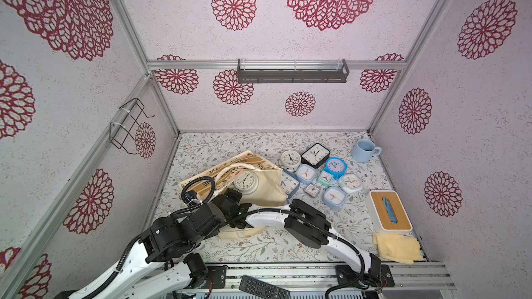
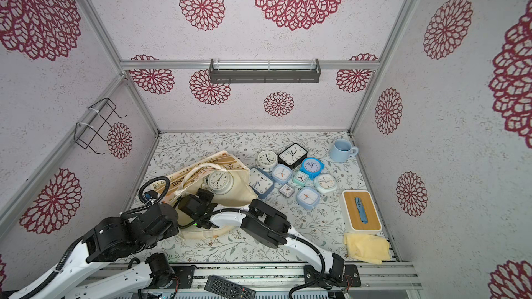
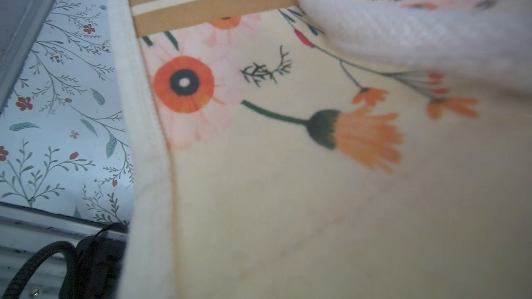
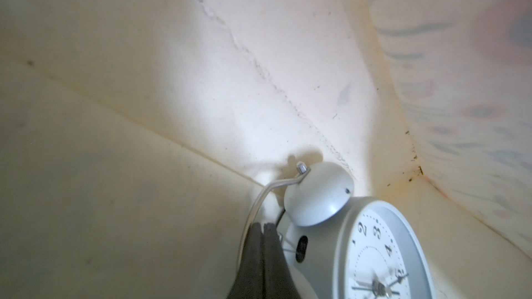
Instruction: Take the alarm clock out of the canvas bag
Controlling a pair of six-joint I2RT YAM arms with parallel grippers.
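A white twin-bell alarm clock [image 1: 245,181] sits inside the cream canvas bag [image 1: 270,185], its face visible through the open mouth. In the right wrist view, the clock [image 4: 324,249] leans against the bag's inner wall, with a bell and thin curved metal handle [image 4: 260,199] at its top. My right gripper is shut inside the bag; its tips overlap the handle's side, and nothing shows clearly between them. My left arm [image 1: 171,238] reaches over the bag's left side. Its fingers are hidden, and its wrist view shows mostly the bag's printed cloth [image 3: 310,205] and white strap [image 3: 410,33].
Several other clocks cluster right of the bag, the nearest a blue square one [image 1: 289,183]. Farther right are a blue mug [image 1: 363,150], a tray [image 1: 375,216] and a yellow cloth [image 1: 396,247]. Free table lies before the clocks.
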